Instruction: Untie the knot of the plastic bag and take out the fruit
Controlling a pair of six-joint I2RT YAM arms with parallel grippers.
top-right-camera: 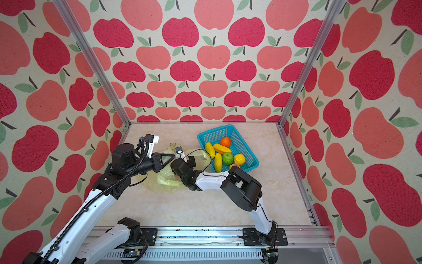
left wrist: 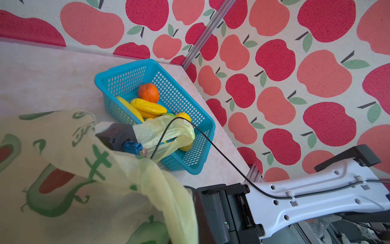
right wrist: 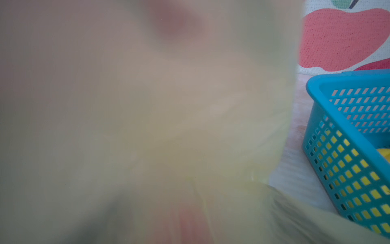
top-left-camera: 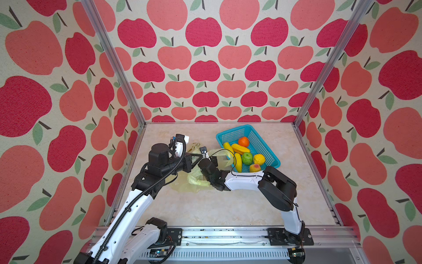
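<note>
A translucent pale yellow plastic bag with green print point(top-left-camera: 200, 180) point(left wrist: 61, 179) lies crumpled at the middle left of the table, partly under both arms. My left gripper point(top-left-camera: 196, 159) is at the bag from the left; its fingers look shut, with nothing clearly visible between them, and the bag hides much of the left wrist view. My right gripper point(top-right-camera: 184, 160) reaches into the bag from the right, close to the left one; bag film fills the right wrist view, hiding its fingertips. Whether fruit remains inside the bag is unclear.
A blue basket point(left wrist: 195, 166) at the back right holds an orange point(top-left-camera: 243, 141), bananas point(top-left-camera: 241, 148), a green fruit point(top-left-camera: 247, 158), a yellow fruit point(top-left-camera: 259, 159) and a peach-coloured one point(top-left-camera: 255, 167). The right side and front of the table are otherwise clear.
</note>
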